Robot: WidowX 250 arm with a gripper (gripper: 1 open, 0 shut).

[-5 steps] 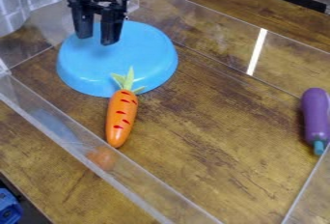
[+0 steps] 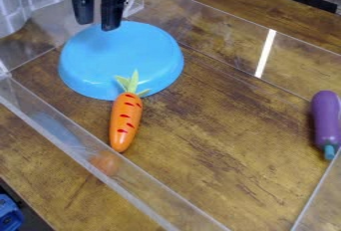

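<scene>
My black gripper [image 2: 99,12] hangs at the top left, over the back edge of a blue dome-like disc [image 2: 123,56], its two fingers pointing down and spread apart, with nothing visible between them. An orange toy carrot [image 2: 126,117] with pale green leaves lies just in front of the disc, its leaves at the disc's front edge. A purple toy eggplant [image 2: 324,121] lies at the far right.
Clear plastic walls run along the left and lower right of the wooden surface [image 2: 226,145]. A small blue object [image 2: 7,215] sits at the bottom left corner, outside the wall. The middle and right of the surface are open.
My gripper has moved up and back, away from the middle of the blue disc. The disc, carrot and eggplant look unmoved.
</scene>
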